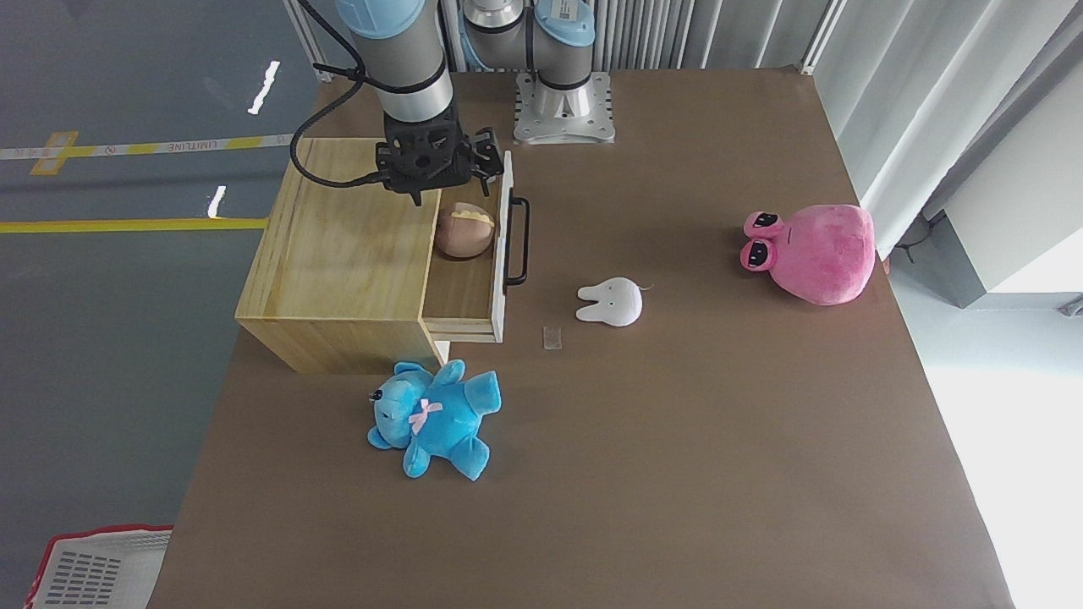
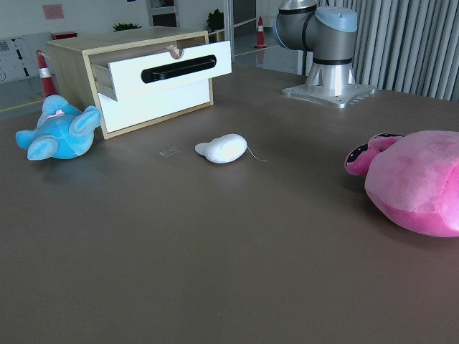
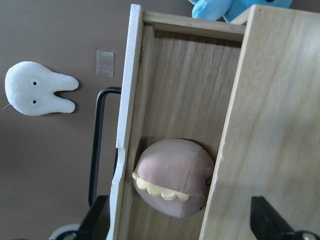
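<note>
A pinkish-brown round plush point(image 3: 170, 165) with a cream frill lies inside the pulled-out drawer point(image 3: 190, 85) of the wooden cabinet point(image 1: 335, 254). The drawer's black handle point(image 1: 525, 244) faces right. My gripper point(image 1: 452, 178) hangs above the far end of the cabinet and drawer, above and behind the plush in the front view. In the wrist view its two fingers point(image 3: 265, 220) are wide apart at the bottom corners, open, with the drawer and plush below between them.
A blue bear point(image 1: 442, 426) lies before the cabinet, a white rabbit plush point(image 1: 614, 303) right of the drawer, a pink plush point(image 1: 817, 254) at the table's right edge. The near table point(image 1: 650, 497) is clear. The arm's base point(image 1: 563, 127) stands at the back.
</note>
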